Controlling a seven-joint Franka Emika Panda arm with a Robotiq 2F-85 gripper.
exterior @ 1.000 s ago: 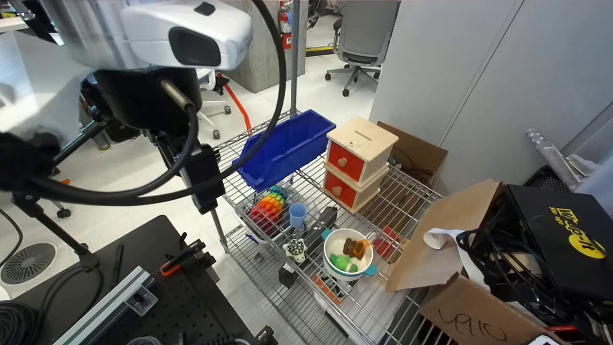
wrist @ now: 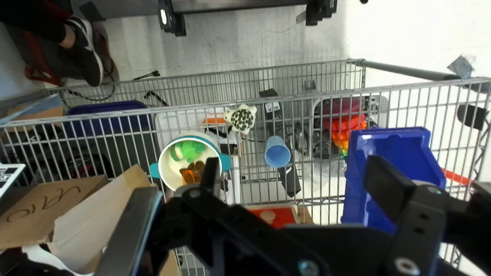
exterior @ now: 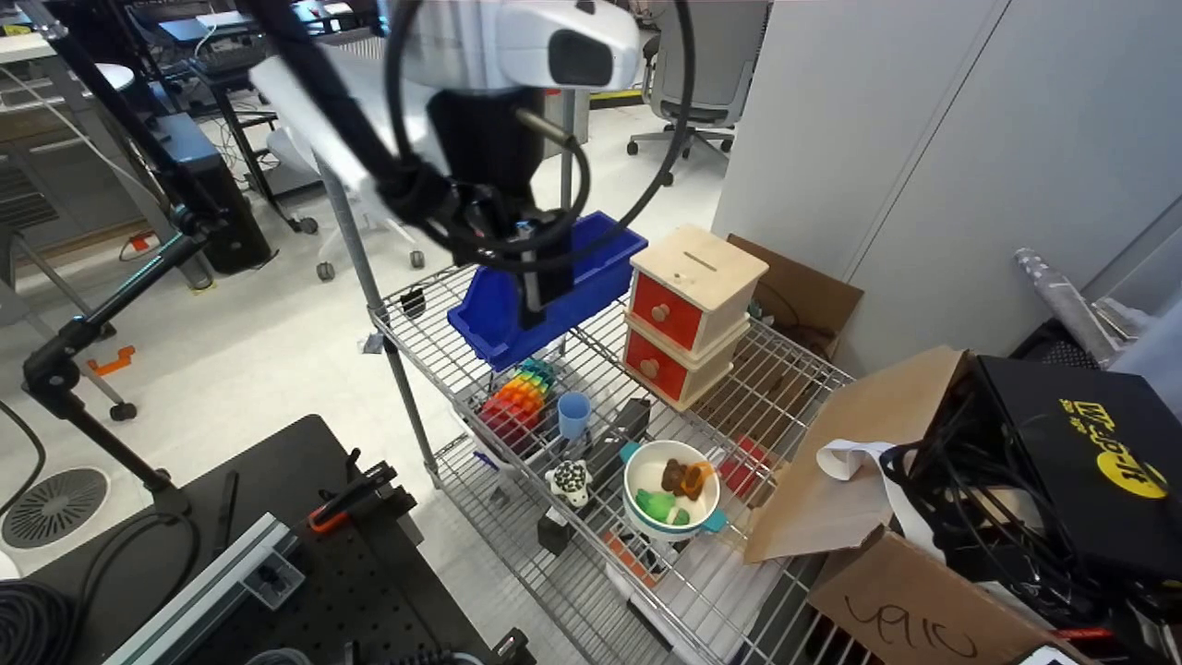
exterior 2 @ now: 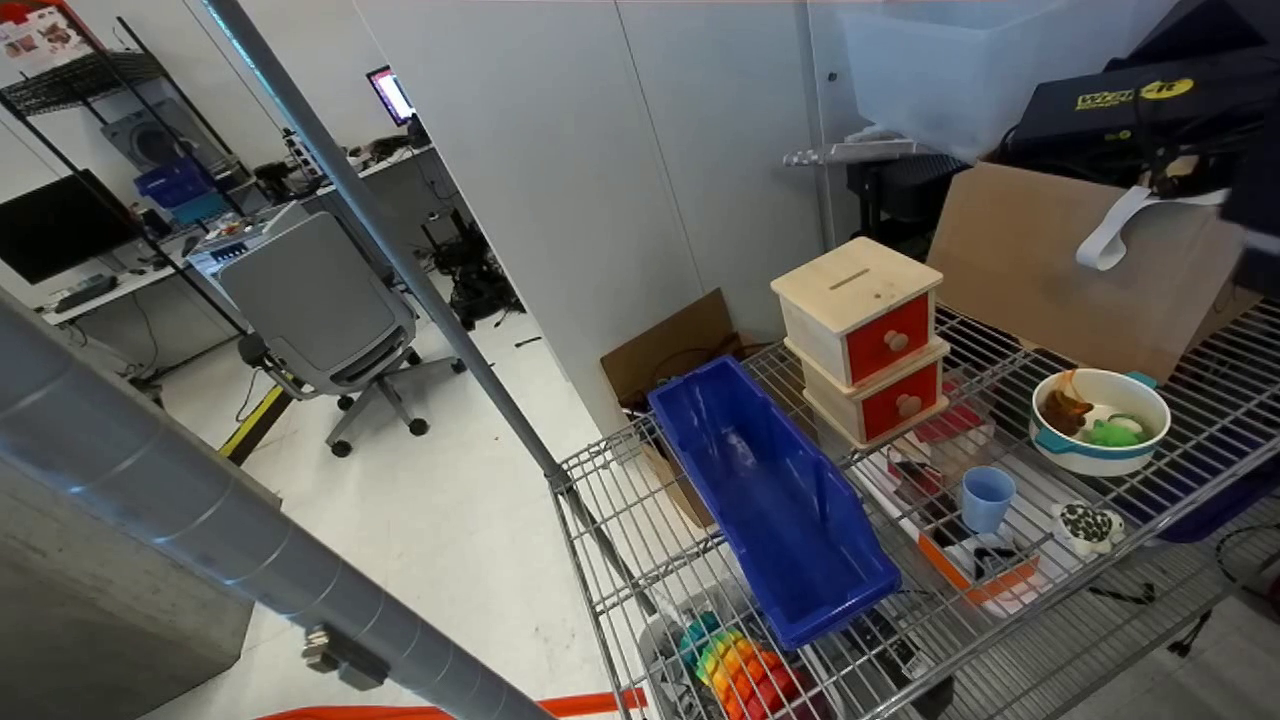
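Observation:
My gripper stands open above the wire shelf, its two dark fingers wide apart and nothing held between them. Through the gap, a light-blue cup (wrist: 277, 151) shows on the shelf below. Left of it sits a white pot (exterior 2: 1098, 454) with teal handles, holding a green toy (wrist: 188, 150) and a brown-and-orange one (wrist: 193, 173). A spotted white toy (wrist: 242, 119) lies near the shelf's front edge. The blue bin (exterior 2: 768, 504) is empty; in exterior view 1 the gripper covers part of it. Two stacked wooden boxes (exterior: 689, 288) have red drawer fronts, both closed.
An open cardboard box (exterior: 886, 465) with a black case (exterior: 1080, 443) crowds one end of the shelf. A rainbow-coloured item (wrist: 343, 124) shows beneath the wires. A grey post (exterior 2: 480, 360) rises at the bin end. Some bare wire lies around the cup.
The objects on the shelf have not moved.

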